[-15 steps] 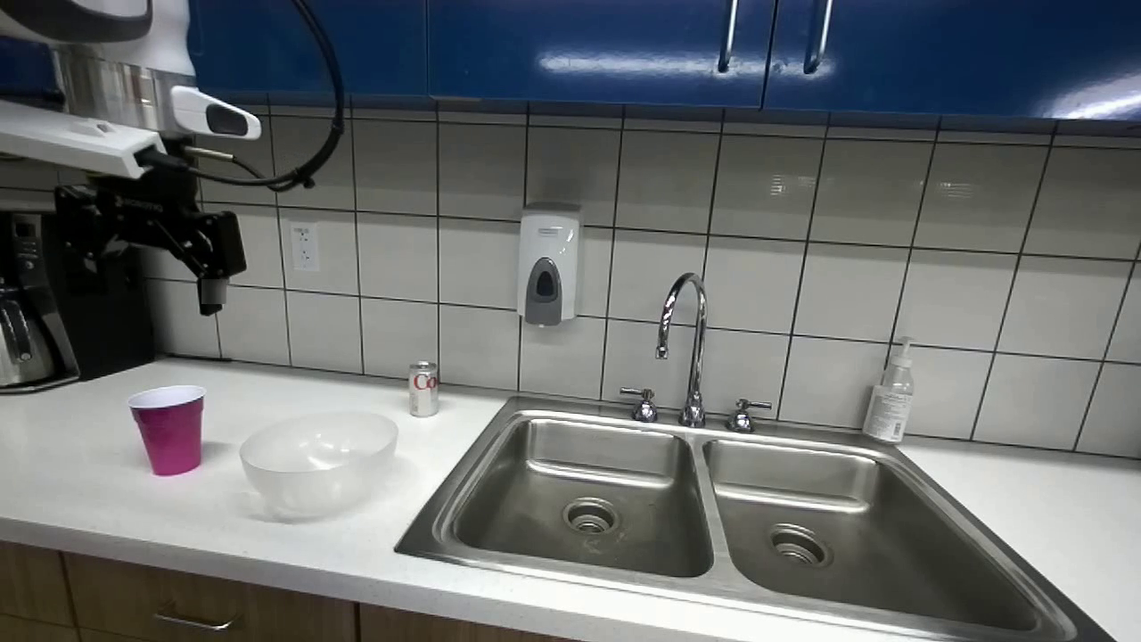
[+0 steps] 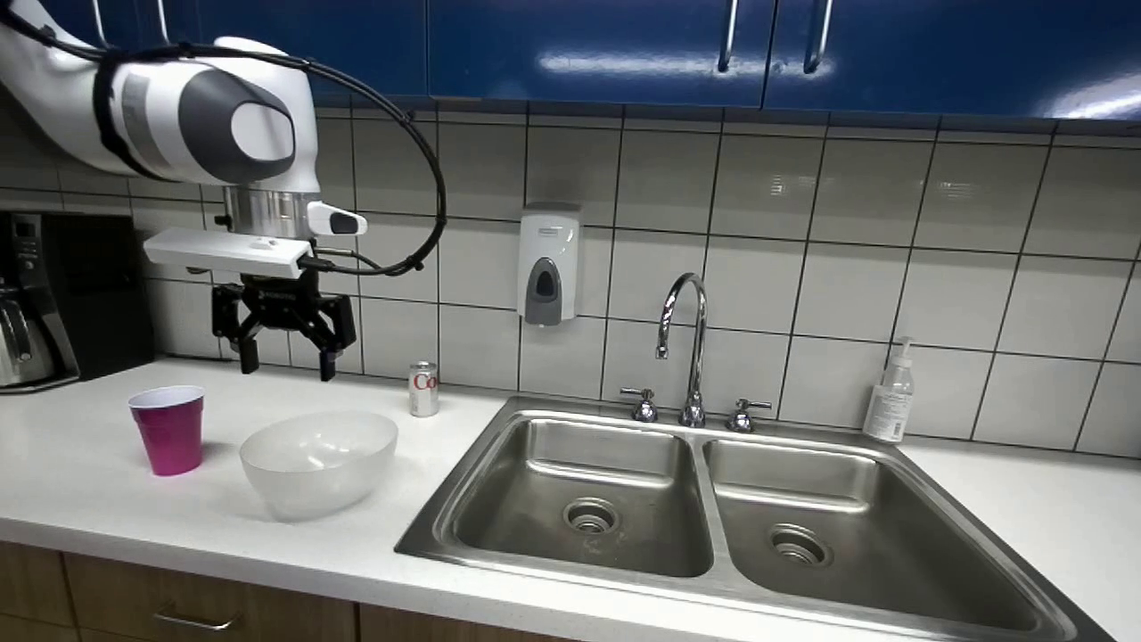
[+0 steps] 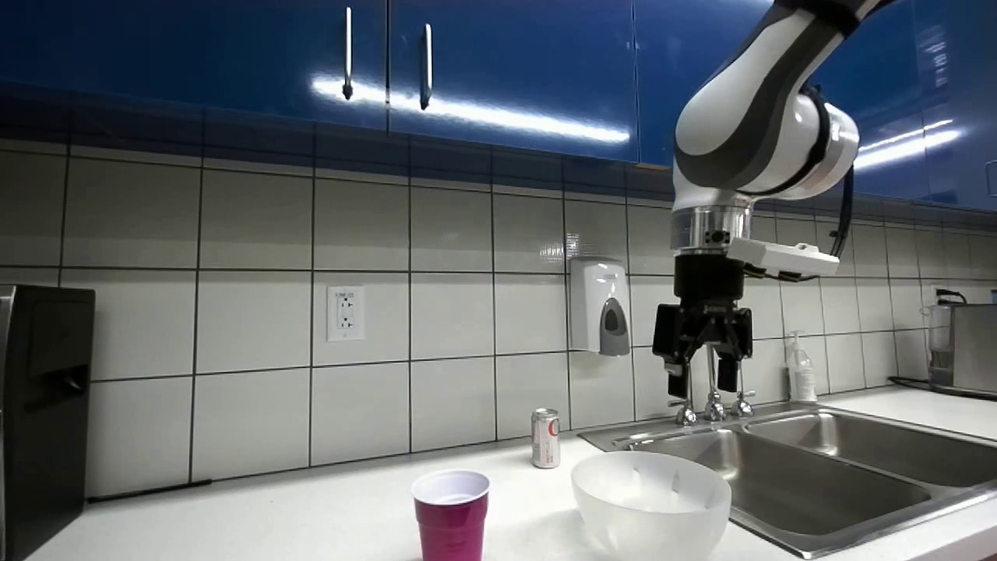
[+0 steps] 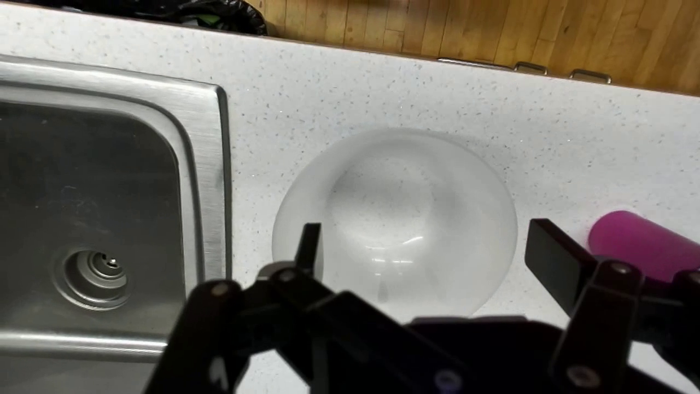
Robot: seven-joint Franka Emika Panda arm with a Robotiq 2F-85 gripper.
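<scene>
My gripper (image 2: 286,369) hangs open above the counter, with nothing between its fingers. In the wrist view the translucent white bowl (image 4: 400,216) lies below the spread fingers (image 4: 558,259), and it looks empty. A magenta cup (image 2: 171,433) with a white inside stands upright to the bowl's left in exterior view 1. Behind the bowl, near the tiled wall, a silver soda can (image 3: 546,439) stands upright; the wrist view does not show it.
A double steel sink (image 2: 583,503) with a tall faucet (image 2: 695,353) lies right of the bowl. At the far left stands a black coffee maker (image 2: 80,294). A soap dispenser (image 2: 550,266) hangs on the wall, and blue cabinets (image 2: 599,53) overhang the counter.
In exterior view 1 my arm and gripper have moved right and lower, away from the coffee maker. The cup, bowl and can have stayed where they were.
</scene>
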